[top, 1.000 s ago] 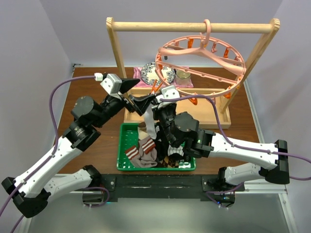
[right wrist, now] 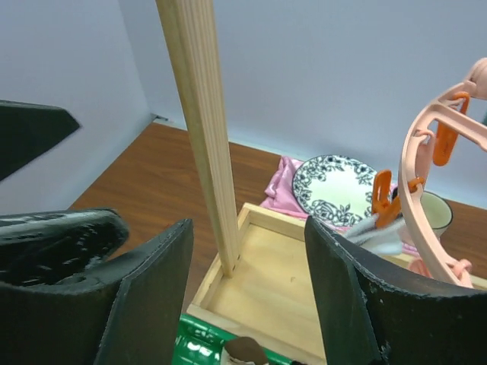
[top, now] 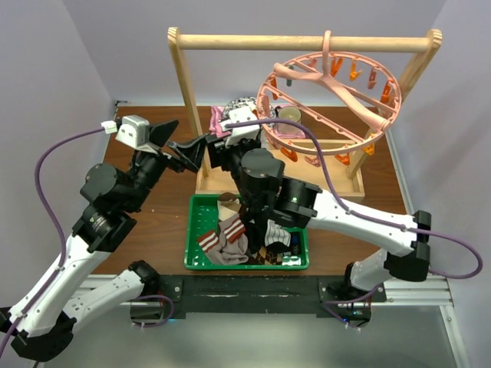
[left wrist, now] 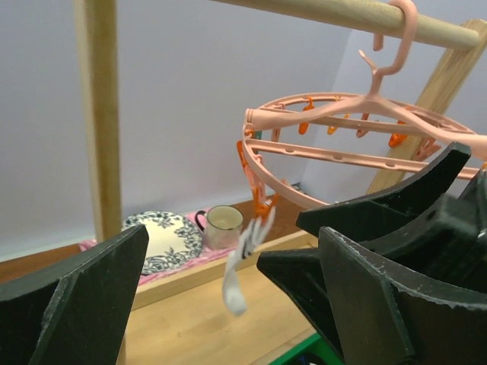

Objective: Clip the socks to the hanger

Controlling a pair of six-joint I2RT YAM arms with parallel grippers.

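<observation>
The pink round hanger (top: 353, 100) hangs on the wooden rail, ringed with clips. In the left wrist view, a blurred white and grey sock (left wrist: 233, 285) dangles from an orange clip (left wrist: 260, 204). My left gripper (top: 184, 147) and my right gripper (top: 219, 144) are close together left of the hanger. Both are open with nothing between their fingers; the hanging sock shows beyond them. More socks (top: 230, 245) lie in the green tray (top: 189, 230) below.
The wooden stand's post (right wrist: 207, 137) rises at the left. Behind are a patterned plate (right wrist: 331, 190), pink cloth and a mug (left wrist: 224, 220). Bare wooden table lies left of the tray.
Both arms have moved up and back from the white sock, the left also leftward. The hanger has swung and now sits further right, with the sock on it.
</observation>
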